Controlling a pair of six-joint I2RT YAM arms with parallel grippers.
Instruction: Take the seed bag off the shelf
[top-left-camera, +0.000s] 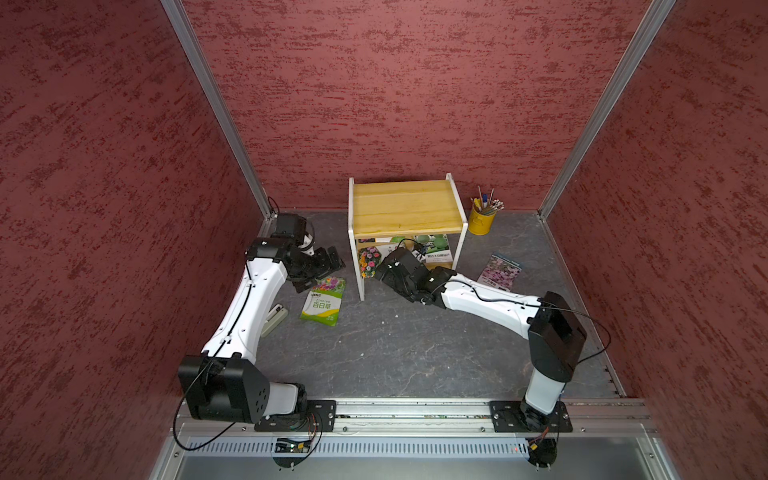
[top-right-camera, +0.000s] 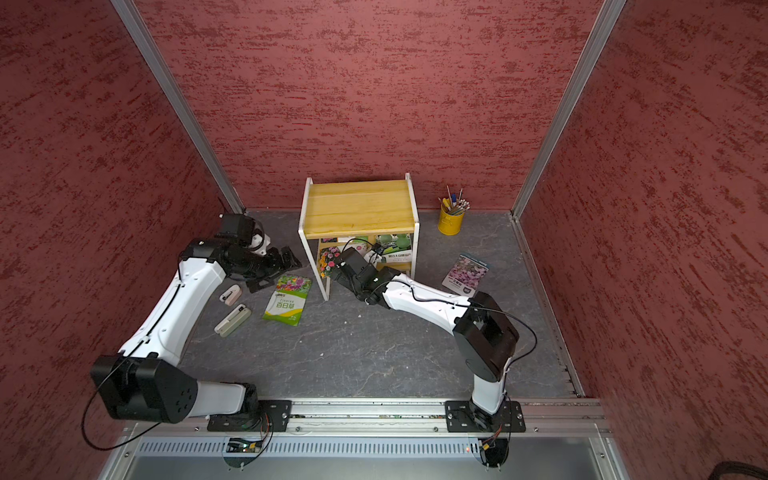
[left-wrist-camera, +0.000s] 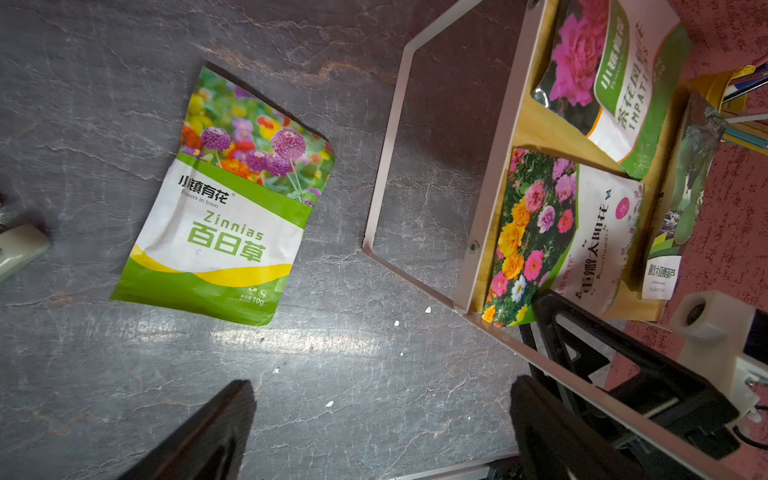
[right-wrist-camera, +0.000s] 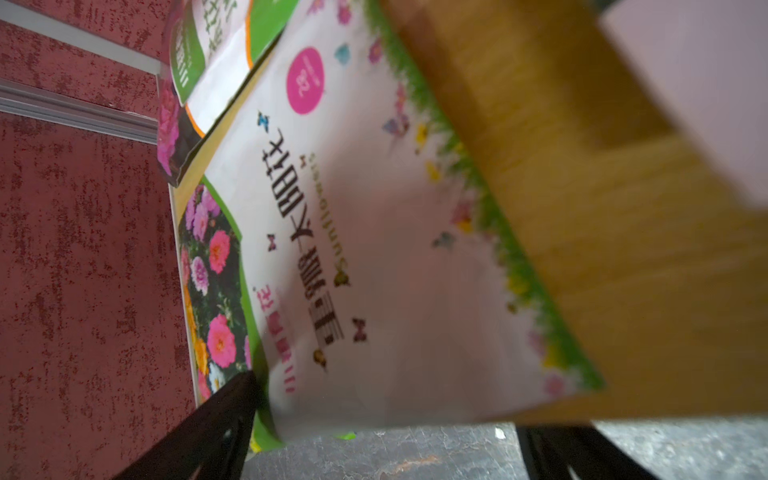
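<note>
A white-and-green sunflower seed bag (right-wrist-camera: 384, 240) with printed flowers lies on the wooden shelf (top-left-camera: 409, 208), its front corner close to my right gripper. That gripper is open at the shelf's front edge; one finger (right-wrist-camera: 220, 428) overlaps the bag in the right wrist view, and whether they touch I cannot tell. My left gripper stands open and empty left of the shelf. Below it on the table a green-and-white zinnia bag (left-wrist-camera: 232, 204) lies flat. Further bags share the shelf: a pink-flowered one (left-wrist-camera: 612, 72) and a dark green one (left-wrist-camera: 684, 192).
A yellow pen cup (top-left-camera: 480, 220) stands right of the shelf. Another seed bag (top-left-camera: 500, 272) lies on the right side of the table. Pale small items, one a stapler-like piece (top-right-camera: 233, 320), lie at the left. The table's front middle is clear.
</note>
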